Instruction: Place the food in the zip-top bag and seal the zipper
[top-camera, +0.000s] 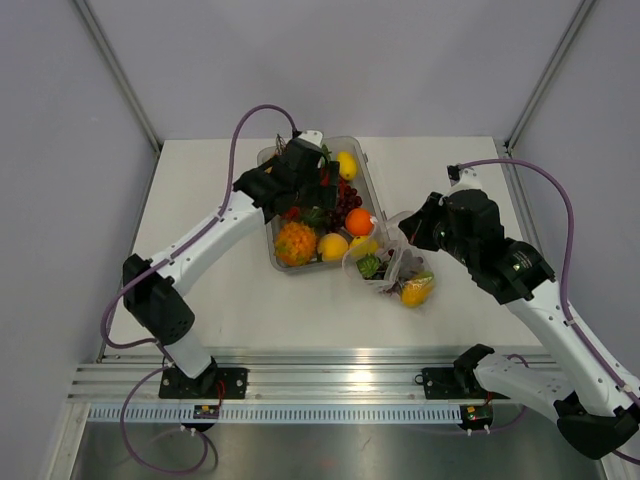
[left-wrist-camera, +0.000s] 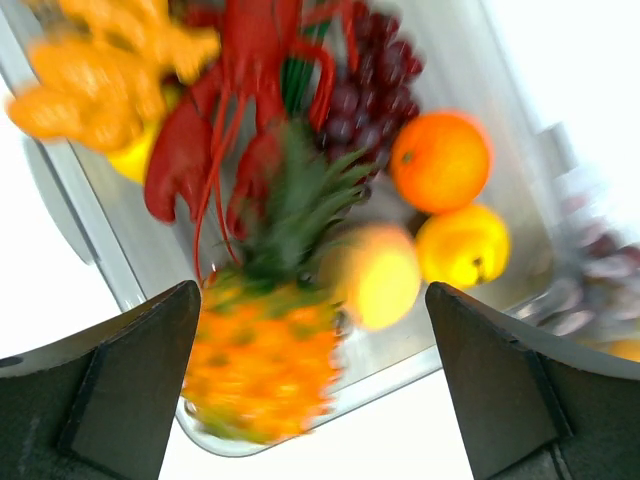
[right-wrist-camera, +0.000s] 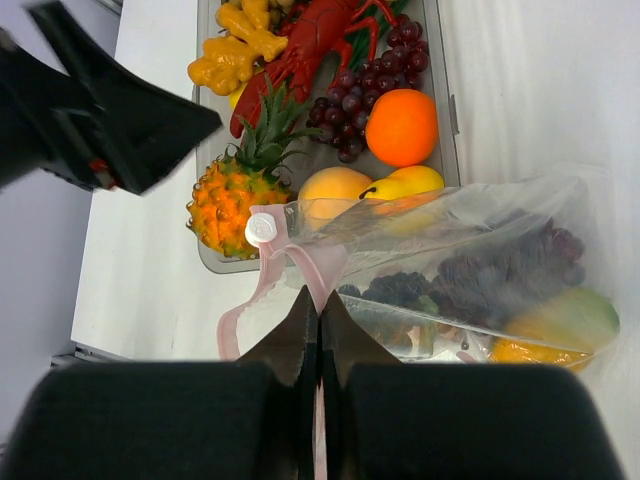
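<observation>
The clear zip top bag (right-wrist-camera: 480, 270) with its pink zipper edge (right-wrist-camera: 325, 262) stands right of the grey tray. Inside the bag are dark grapes (right-wrist-camera: 505, 285), a mango-like fruit (right-wrist-camera: 570, 325) and something green (top-camera: 369, 266). My right gripper is shut on the bag's pink edge. Over the tray, my left gripper (top-camera: 328, 184) stands open, nothing between its fingers. The orange pineapple (top-camera: 296, 243) lies in the tray's front left corner, clear of those fingers. A lobster (left-wrist-camera: 262, 50), red grapes (left-wrist-camera: 372, 95), an orange (left-wrist-camera: 440, 160) and a peach (left-wrist-camera: 372, 275) are also in the tray.
The grey tray (top-camera: 372, 190) sits at the table's back middle, its front right corner close against the bag. A yellow fruit (top-camera: 347, 165) lies at its back. White table (top-camera: 270, 310) is bare in front and left of the tray.
</observation>
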